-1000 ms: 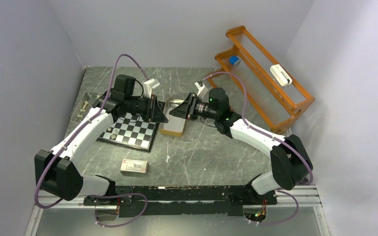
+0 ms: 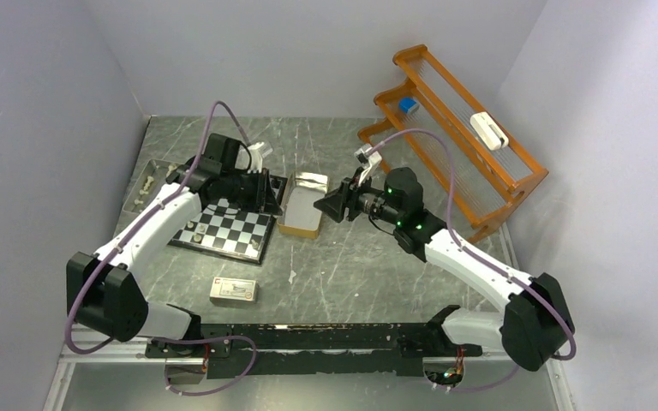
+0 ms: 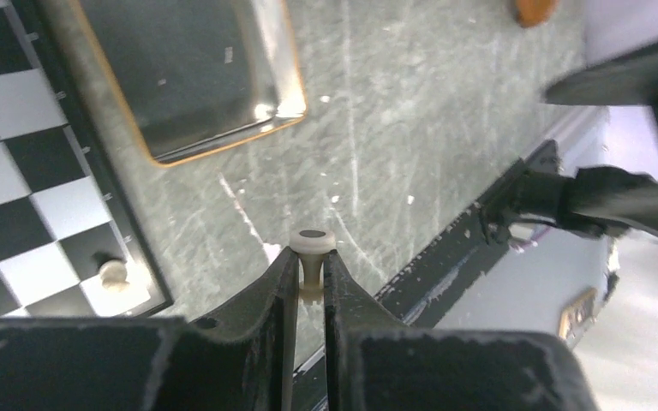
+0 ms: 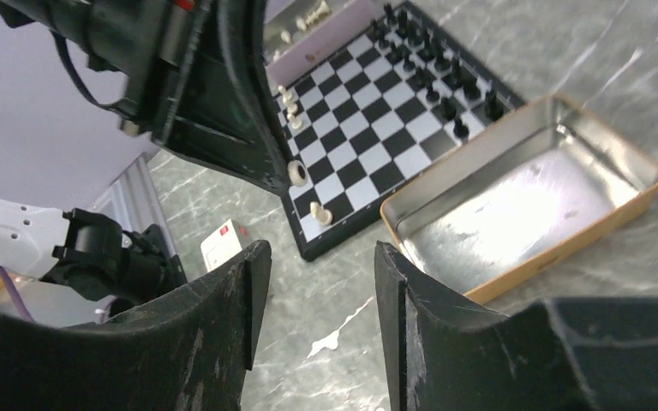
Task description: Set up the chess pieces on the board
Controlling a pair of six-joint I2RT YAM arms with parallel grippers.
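The chessboard [image 2: 223, 231] lies at left, partly under my left arm; in the right wrist view, black pieces [image 4: 445, 77] fill its far side and a few white pieces [image 4: 321, 214] stand along the other edge. My left gripper is shut on a white chess piece [image 3: 312, 241], held above the table beside the board. My right gripper is to the right, above the open metal box [image 2: 304, 223], fingers parted with nothing between them.
A tray of white pieces [image 2: 146, 184] sits left of the board, a small carton [image 2: 233, 289] in front. A wooden shelf [image 2: 514, 171] stands at right. Bare table lies right of the box.
My right gripper and arm have moved right, away from the left gripper. The left gripper has shifted slightly back toward the left, still with the piece.
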